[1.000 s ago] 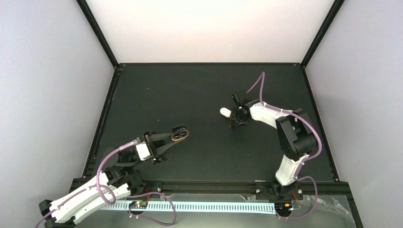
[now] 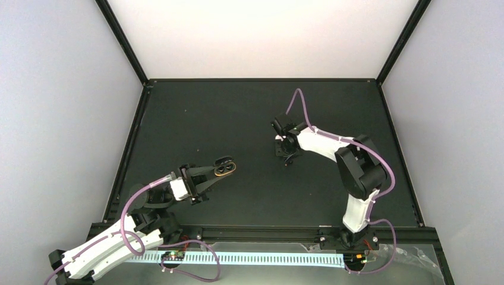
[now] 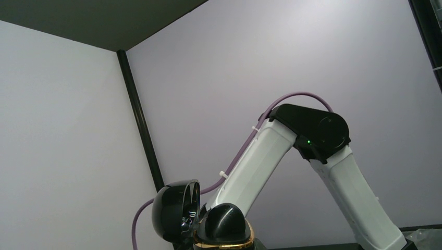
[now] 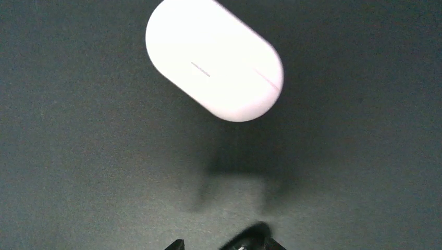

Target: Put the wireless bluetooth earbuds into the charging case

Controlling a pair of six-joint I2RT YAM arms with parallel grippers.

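A black charging case with a gold rim (image 2: 225,170) stands open at the left-centre of the top view, held by my left gripper (image 2: 222,171), which is shut on it. Its raised lid (image 3: 174,208) shows in the left wrist view, beside a glossy dark dome above the gold rim; whether its wells hold an earbud I cannot tell. My right gripper is partly open, pointing down over the mat. Near its right fingertip lies a small dark, shiny piece that looks like an earbud (image 4: 247,237); no grip on it shows.
A white rounded capsule-shaped object (image 4: 216,57) lies on the mat beyond the right fingertips, mostly covered by the right arm from above. The dark mat (image 2: 226,119) is bare elsewhere, with walls around it.
My right gripper has moved left across the mat, covering most of the white object in the top view. The left arm and the case have stayed still.
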